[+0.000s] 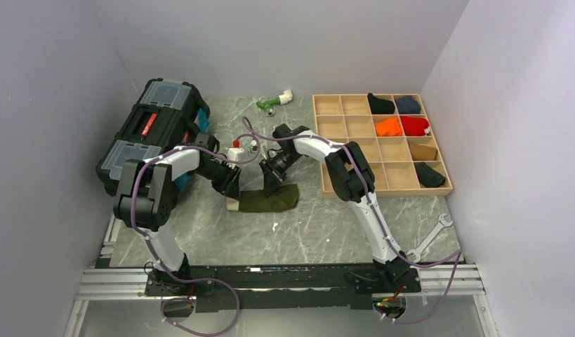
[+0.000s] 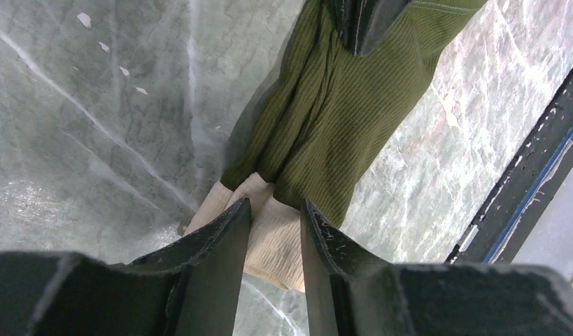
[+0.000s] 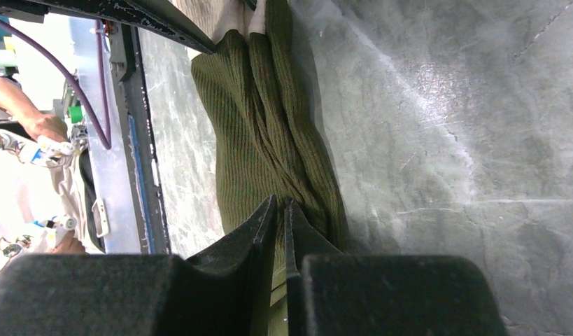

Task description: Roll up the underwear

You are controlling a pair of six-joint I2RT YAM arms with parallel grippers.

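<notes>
The olive-green underwear (image 1: pixel 267 201) lies flat as a folded strip on the grey marbled table, with a beige band (image 2: pixel 275 238) at its left end. My left gripper is part open over that band, and a beige fold shows between its fingers. At the far edge of the green cloth, my right gripper stands only slightly open. Green fabric shows through its narrow gap; whether any is pinched is unclear. Lengthwise folds (image 3: pixel 269 105) run along the cloth's far side. Both hands partly cover that edge from above.
A wooden divided tray (image 1: pixel 331 126) at the right holds several rolled cloths. Black cases (image 1: pixel 147 130) stand at the left, close to my left arm. A green-and-white object (image 1: pixel 274 100) lies at the back, a wrench (image 1: pixel 430 239) at front right. Table in front is clear.
</notes>
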